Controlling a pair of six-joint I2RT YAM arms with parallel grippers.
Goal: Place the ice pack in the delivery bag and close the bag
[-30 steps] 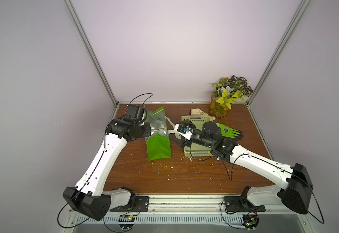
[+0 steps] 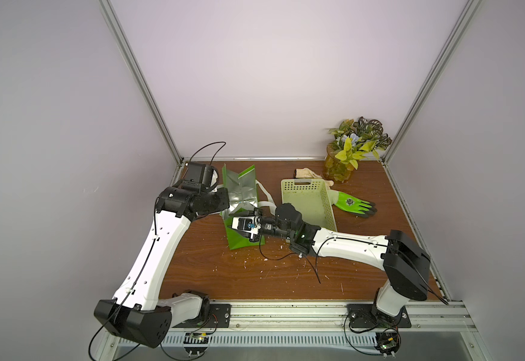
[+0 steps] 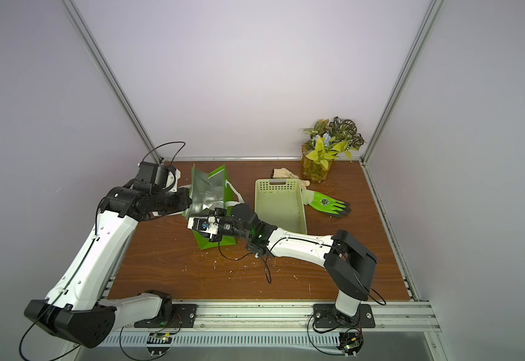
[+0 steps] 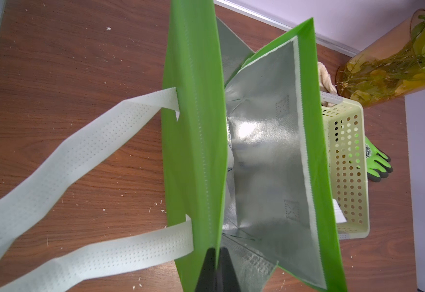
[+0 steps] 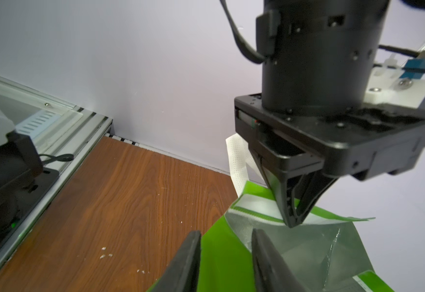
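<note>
The green delivery bag (image 2: 241, 237) with silver lining (image 4: 266, 146) stands open on the table. My left gripper is shut at the bag's left top edge, the thin green rim at its fingertips. My right gripper hangs over the near end of the bag, part open, nothing visible between its fingers. The bag's floor is mostly hidden, and I cannot pick out an ice pack.
A pale green basket (image 3: 277, 213) stands right of the bag. A green glove (image 3: 328, 203), a cream glove (image 2: 307, 173) and a plant vase (image 2: 340, 168) lie or stand beyond. The front table strip (image 2: 202, 270) is clear apart from scraps.
My right gripper has moved left from above the basket to the near end of the bag. The left arm has shifted slightly left.
</note>
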